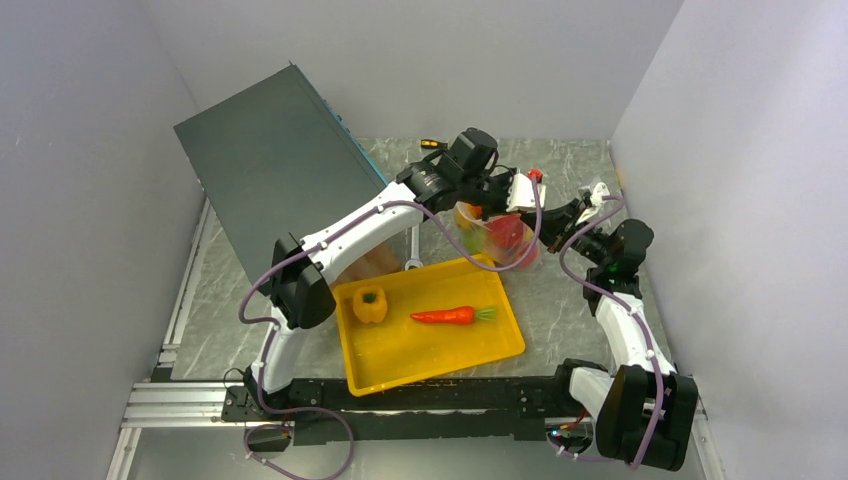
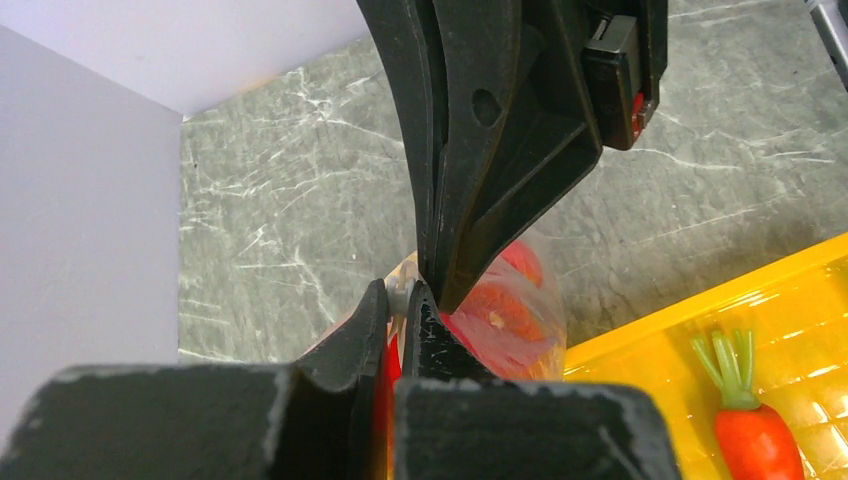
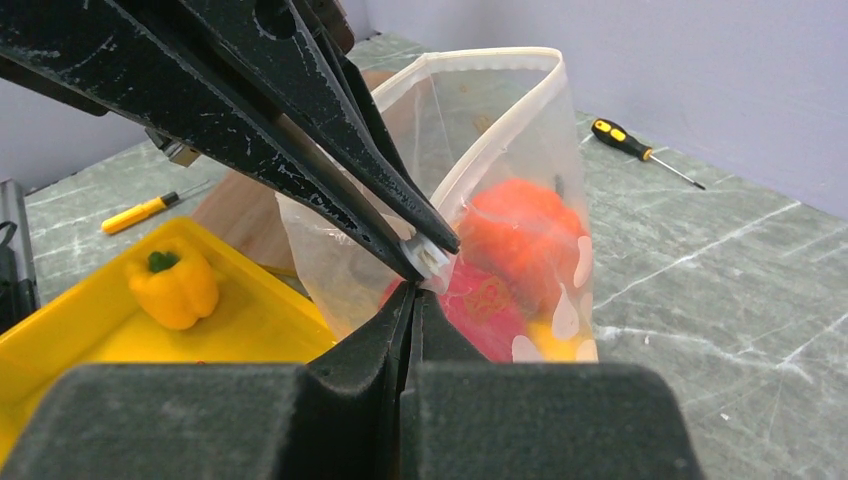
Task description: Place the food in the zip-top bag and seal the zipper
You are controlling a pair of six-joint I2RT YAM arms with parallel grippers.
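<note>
The clear zip top bag (image 1: 503, 238) stands upright behind the yellow tray, with red, orange and yellow food inside. Its pale-rimmed mouth (image 3: 512, 130) gapes in the right wrist view. There my left gripper is shut on a small white piece at the near end of the bag's zipper edge. My right gripper is shut just below it, tips against or very near the bag; whether thin film lies between them is hidden. In the left wrist view the right gripper's fingers (image 2: 470, 200) come down beside my left gripper.
A yellow tray (image 1: 430, 365) holds a yellow pepper (image 1: 370, 307) and a carrot (image 1: 445, 315). A wrench (image 1: 414, 250) and a black-and-yellow screwdriver (image 3: 625, 140) lie nearby. A large dark panel (image 1: 270, 170) covers the left side. The counter right of the bag is clear.
</note>
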